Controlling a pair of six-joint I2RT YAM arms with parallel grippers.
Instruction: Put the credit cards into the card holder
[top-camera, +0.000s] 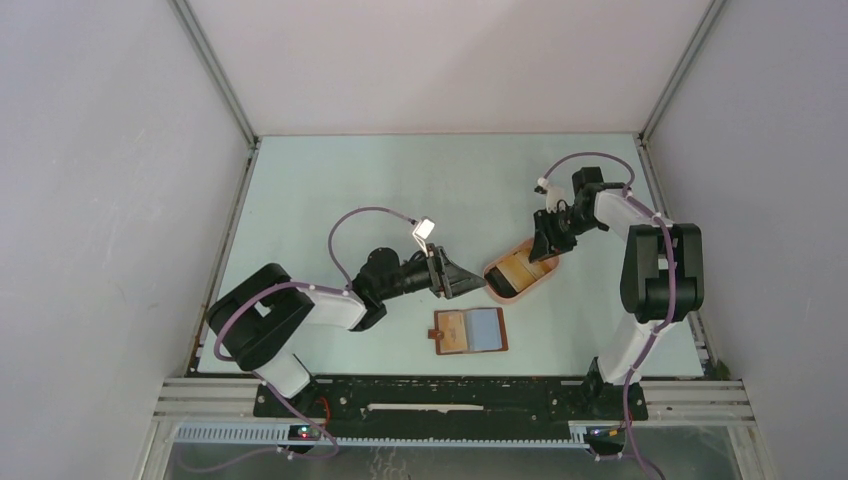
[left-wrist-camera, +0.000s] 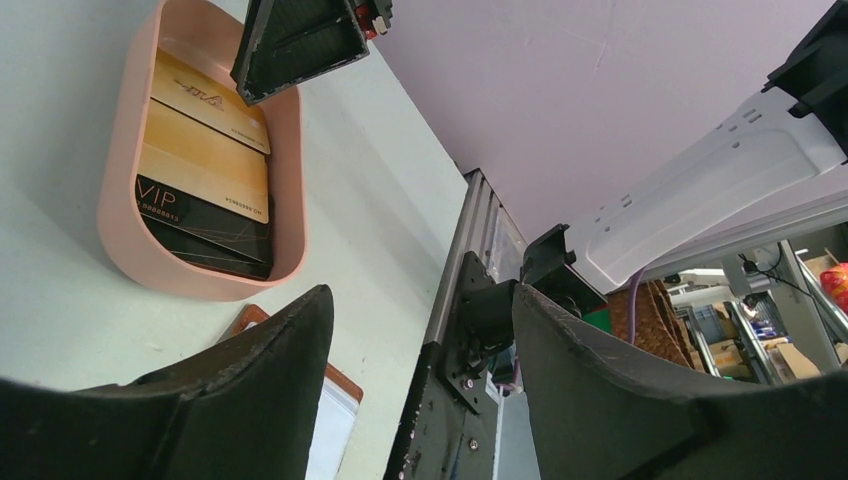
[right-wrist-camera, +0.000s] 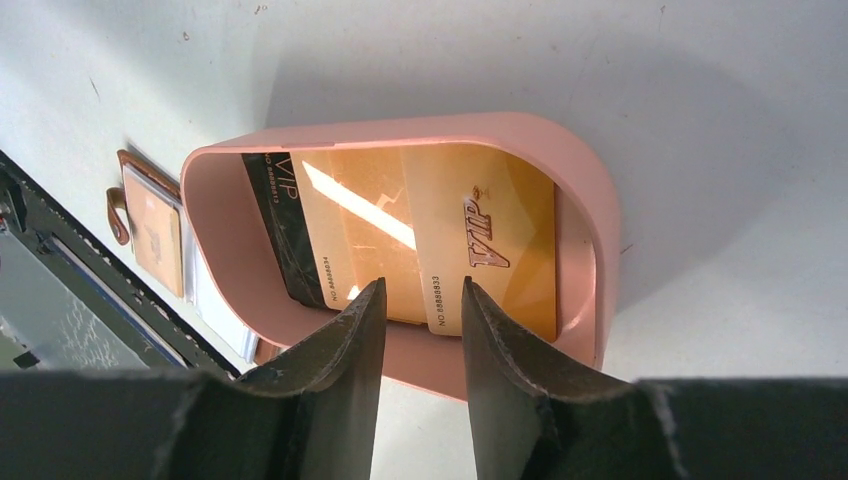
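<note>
A pink tray (top-camera: 488, 271) holds gold cards (left-wrist-camera: 208, 155) and, at the end nearer my left arm, black VIP cards (left-wrist-camera: 185, 215). Over the tray's far right end hovers my right gripper. Its fingers (right-wrist-camera: 362, 335) stand a small gap apart above the lower edge of a gold card (right-wrist-camera: 490, 240), and through that gap I see only card and tray wall. The brown card holder (top-camera: 503, 346) lies spread near the table's front, tan on its left and pale blue on its right. Left of the tray is my left gripper, part open and empty.
Behind the tray, the table (top-camera: 380, 170) is bare, and its right front area is clear as well. A dark rail (top-camera: 440, 400) runs along the front edge. The tray's raised wall surrounds the cards.
</note>
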